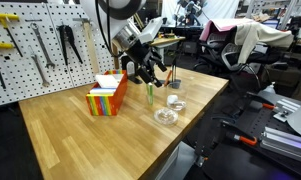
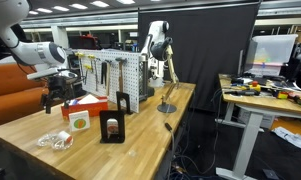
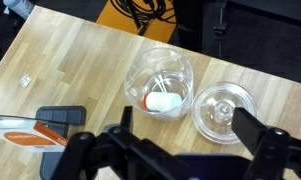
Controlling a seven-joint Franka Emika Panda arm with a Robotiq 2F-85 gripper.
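In the wrist view, a clear glass pot (image 3: 158,65) holds a small white object (image 3: 163,101) with a reddish bit beside it. A round glass lid (image 3: 224,112) with a knob lies flat on the wood to its right. My gripper is open, its dark fingers wide apart and nothing visible between them. Exterior view 1 shows the gripper (image 1: 148,80) hanging above the table, behind the glass lid (image 1: 166,116) and the white object (image 1: 173,100). Glassware (image 2: 56,140) lies near the front of the table in exterior view 2.
An upright card on a dark stand (image 3: 28,130) is close on the left. A colourful box (image 1: 107,95) with white contents stands farther left. Behind are a metal stand (image 1: 173,76) and pegboard tools (image 1: 40,42). The front left of the table (image 1: 85,145) is bare.
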